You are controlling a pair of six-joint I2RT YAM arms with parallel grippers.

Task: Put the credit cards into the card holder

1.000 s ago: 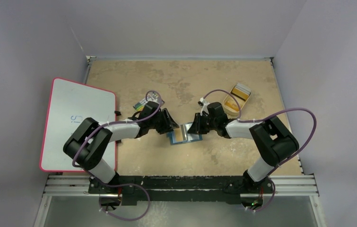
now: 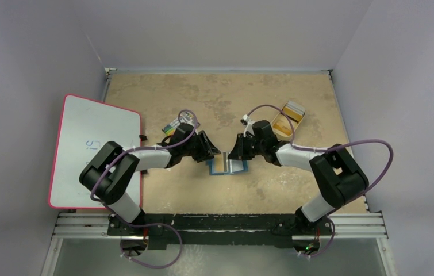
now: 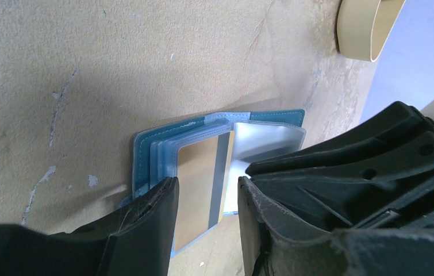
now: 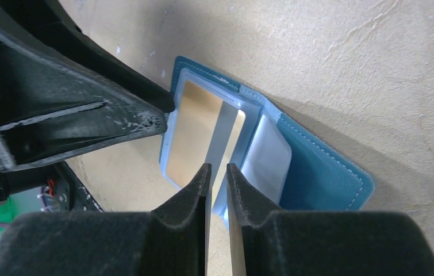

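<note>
The open blue card holder lies between my two grippers at the table's middle. A gold card with a grey stripe sits in its left clear pocket, with its gold edge along the opening. The other side has a pale flap, bulging up. My left gripper is open over the pocket, its fingers apart on either side of the card in view. The right gripper is nearly closed at the card's stripe-side edge, a narrow gap between its fingers. Whether it pinches that edge is unclear.
A cream box stands at the right back. Several colourful cards or papers lie behind the left arm. A whiteboard fills the left side. The table's back middle is clear.
Over the last second the holder has turned slightly straighter and shifted a little right. The left arm has hardly moved.
</note>
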